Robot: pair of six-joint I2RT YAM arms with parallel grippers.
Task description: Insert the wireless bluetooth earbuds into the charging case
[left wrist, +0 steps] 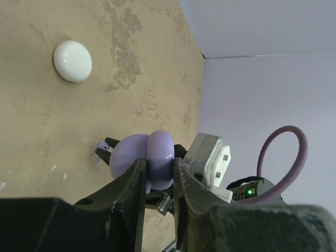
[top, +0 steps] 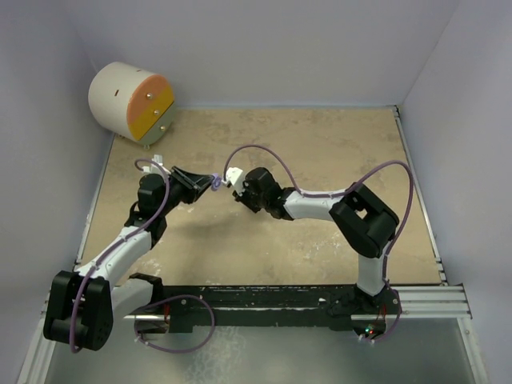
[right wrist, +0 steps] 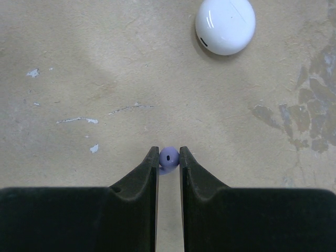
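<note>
My left gripper is shut on a lilac charging case (left wrist: pixel 128 155), held above the table left of my right gripper in the top view. My right gripper points down, shut on a small lilac earbud (right wrist: pixel 169 160). In the left wrist view this earbud (left wrist: pixel 102 148) shows in the right gripper's fingertips, just past the case, partly behind it. A white rounded case (right wrist: pixel 224 26) lies on the table beyond both grippers.
A striped cylindrical object (top: pixel 130 102) with knobs stands at the back left. The wooden table (top: pixel 336 144) is otherwise clear at the back and right, bordered by walls.
</note>
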